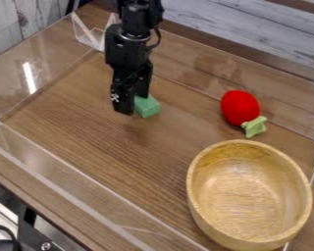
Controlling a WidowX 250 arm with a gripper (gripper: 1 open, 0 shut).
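My black gripper [130, 92] is low over the middle-left of the table, open, its fingers around or just beside a green block [145, 107]. The arm hides part of the block, so I cannot tell whether the fingers touch it.
A red tomato-like object [239, 107] with a small green piece [254, 127] lies to the right. A large yellow bowl [247, 169] fills the lower right. The wooden table [87, 147] is bare in the front left. Clear plastic sits at the back-left edge.
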